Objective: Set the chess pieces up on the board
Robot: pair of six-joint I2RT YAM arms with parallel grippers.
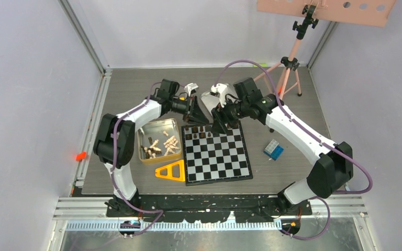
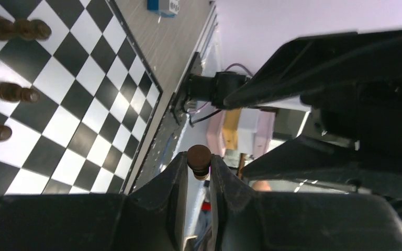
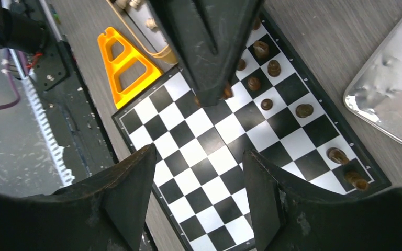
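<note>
The chessboard (image 1: 217, 159) has brown pieces along its far rows, such as one (image 3: 303, 110) in the right wrist view. My left gripper (image 1: 196, 117) hangs over the board's far edge, shut on a brown chess piece (image 2: 199, 162). My right gripper (image 1: 220, 123) is just right of it over the far rows, its fingers apart with nothing seen held between them (image 3: 199, 167). The two grippers are close together. The metal tray (image 1: 157, 130) at left holds loose light and dark pieces.
A yellow triangular piece (image 1: 170, 177) lies left of the board, a blue box (image 1: 273, 151) to the right. A silver lid (image 3: 382, 83) is behind the board, and a tripod (image 1: 288, 78) stands at the back right. The board's near half is clear.
</note>
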